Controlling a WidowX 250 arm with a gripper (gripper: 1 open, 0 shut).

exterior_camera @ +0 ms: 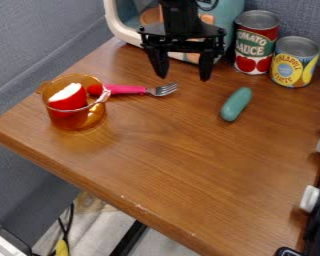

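The black gripper [183, 70] hangs over the back of the wooden table [176, 160], in front of a teal and white container [124, 20], with its two fingers spread open and nothing visible between them. An orange translucent cup [72, 118] at the left holds a red and white object [67, 98]. A pink-handled fork [128, 89] lies just right of the cup, below and left of the gripper. A teal oblong object [236, 104] lies to the gripper's lower right.
A tomato can [255, 44] and a yellow can [295, 62] stand at the back right. A dark appliance with white knobs [314, 220] borders the right edge. The front middle of the table is clear.
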